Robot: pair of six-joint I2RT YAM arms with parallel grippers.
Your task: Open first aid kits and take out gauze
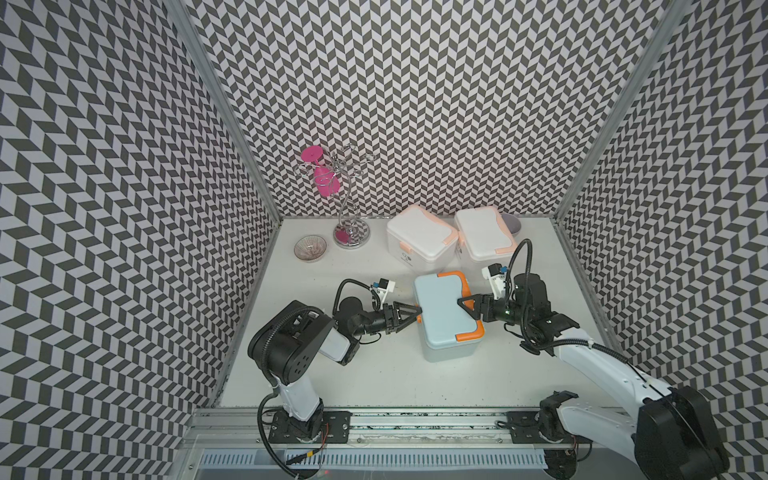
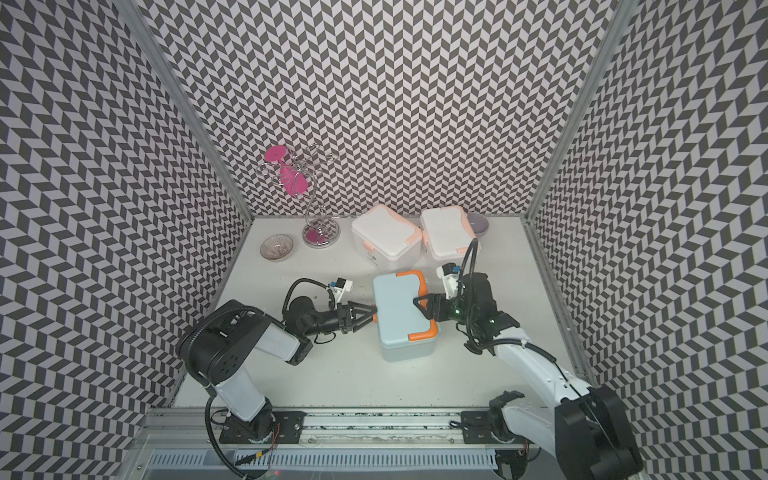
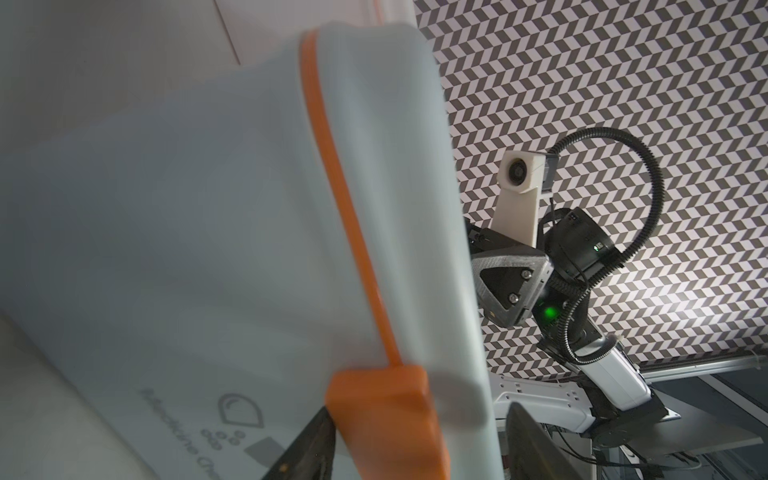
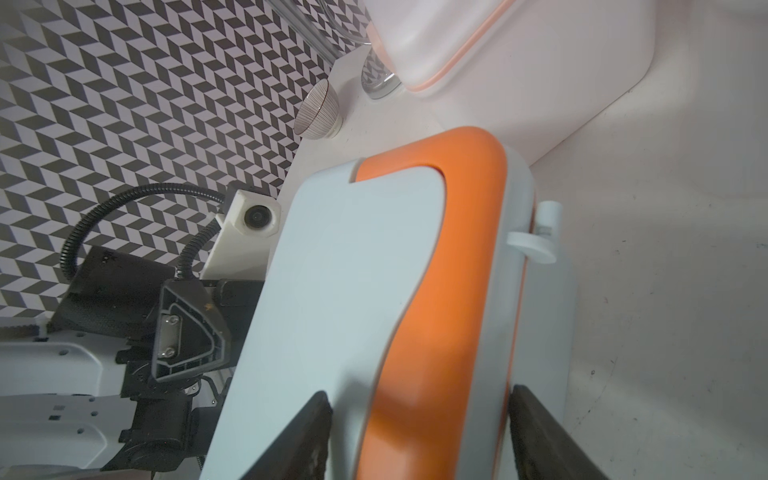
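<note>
A closed light blue first aid kit [image 1: 442,308] with orange handle stands mid-table between my grippers. My left gripper [image 1: 412,315] is at its left side; in the left wrist view its part-open fingers straddle the orange latch [image 3: 384,408]. My right gripper [image 2: 422,309] reaches over the lid's right half; in the right wrist view its fingers are part open, either side of the orange handle [image 4: 432,336]. Two white kits with pink trim [image 1: 420,232] stand behind. No gauze is visible.
A chrome stand [image 1: 350,236] with pink pieces is at the back left, beside a small bowl [image 1: 309,248]. A grey bowl [image 2: 480,224] sits at the back right. The table's front strip and left side are fairly clear.
</note>
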